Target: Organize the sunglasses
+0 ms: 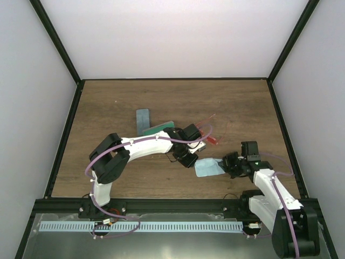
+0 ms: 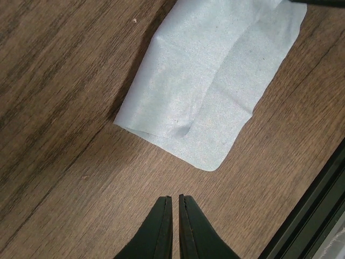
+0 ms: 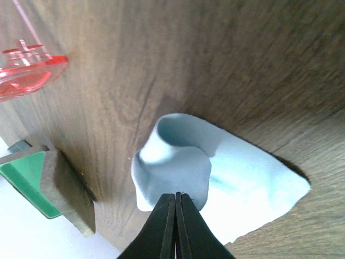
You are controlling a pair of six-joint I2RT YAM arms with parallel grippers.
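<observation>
A pale blue cloth (image 1: 207, 167) lies creased on the table, its left part folded over in the right wrist view (image 3: 253, 189). My right gripper is shut just over its folded edge, nothing clearly between the fingertips; it hides part of the cloth from above. My left gripper hangs just left of the cloth, its fingertips close together over bare wood in its wrist view; whether anything is between them I cannot tell. Red sunglasses (image 3: 29, 75) lie behind the cloth. A green-lined case (image 1: 159, 127) is partly hidden by the left arm.
A grey-blue flat piece (image 1: 142, 121) lies left of the green case. The back of the wooden table (image 1: 183, 97) is clear. The front rail (image 2: 315, 199) runs close to the cloth.
</observation>
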